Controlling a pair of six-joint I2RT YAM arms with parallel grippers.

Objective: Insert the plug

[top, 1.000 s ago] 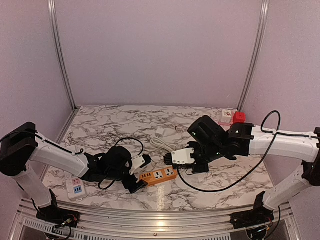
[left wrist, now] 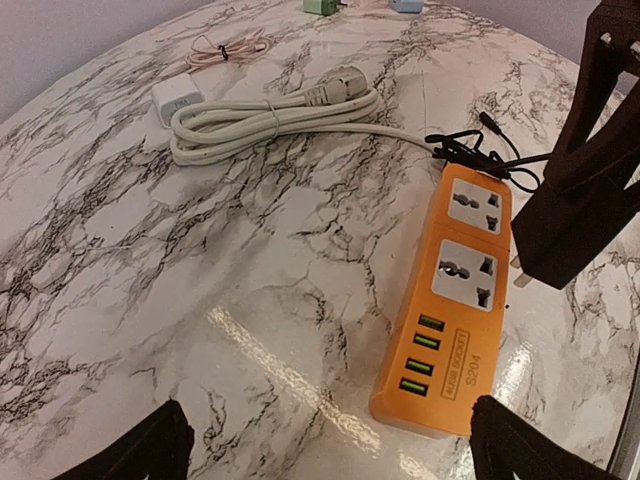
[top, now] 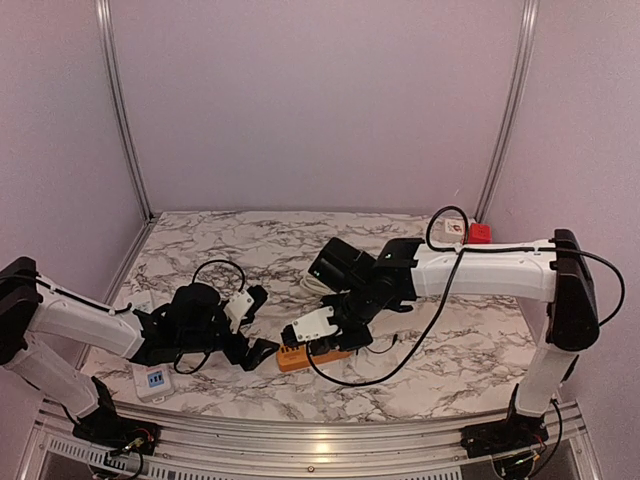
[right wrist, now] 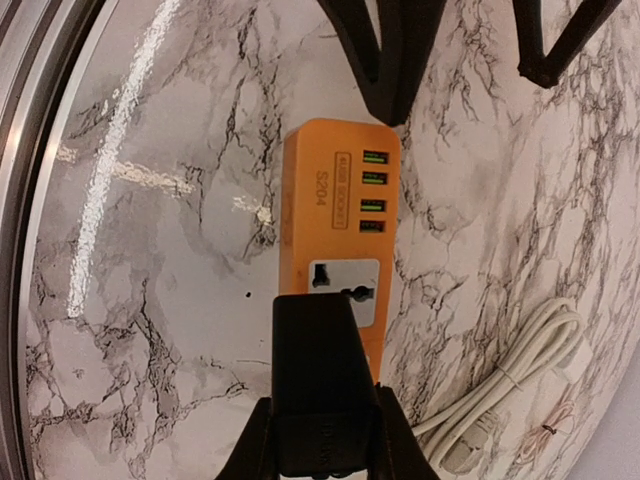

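Observation:
The orange power strip point(left wrist: 470, 320) lies on the marble table, its sockets facing up. In the right wrist view, my right gripper is shut on a black plug point(right wrist: 318, 350), which covers part of the strip's sockets. From the left wrist side, the plug point(left wrist: 560, 235) hangs above and beside the strip, apart from it, with a pale prong point(left wrist: 521, 277) showing underneath. My left gripper stands open just off the USB end of the strip, nothing between its fingers; one finger overlaps the strip's near corner in view.
A coiled white cable point(left wrist: 275, 122) and a white adapter point(left wrist: 177, 98) lie behind the strip. A thin black cable point(left wrist: 470, 152) sits at its far end. Red point(top: 480, 233) and white boxes stand at back right. The back middle is clear.
My right arm has moved left with the plug, coming over the strip. The left gripper has drawn back leftward, away from the strip's end. The strip's position looks nearly the same.

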